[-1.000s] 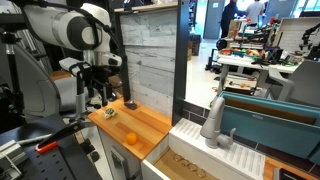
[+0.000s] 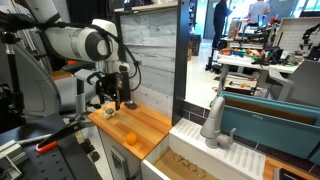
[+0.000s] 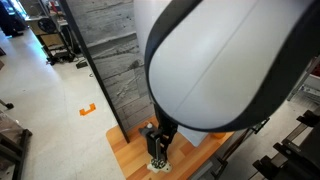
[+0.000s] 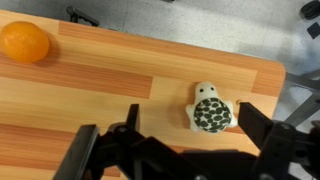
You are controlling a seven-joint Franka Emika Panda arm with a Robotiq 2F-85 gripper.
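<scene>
A small toy (image 4: 210, 112) with a pale body and a dark, patterned round back lies on the wooden board (image 4: 150, 85) near its right end in the wrist view. My gripper is open, its fingers (image 4: 128, 122) spread left and right of the toy in that picture. No contact with the toy shows. Exterior view 1 has the gripper (image 2: 109, 105) low over the board's far left end, close above the toy (image 2: 109, 112). From the other side, the toy (image 3: 158, 166) appears just below the dark fingertips. An orange (image 4: 24, 42) rests apart from it on the board.
A grey plank wall (image 2: 148, 65) rises behind the board. To the right, a white bin (image 2: 200, 162) sits beside a grey faucet (image 2: 213, 118) and a teal toolbox (image 2: 260, 125). The board's middle is bare.
My arm and gripper have shifted slightly right in exterior view 1, over the toy. The toy and the orange appear unmoved.
</scene>
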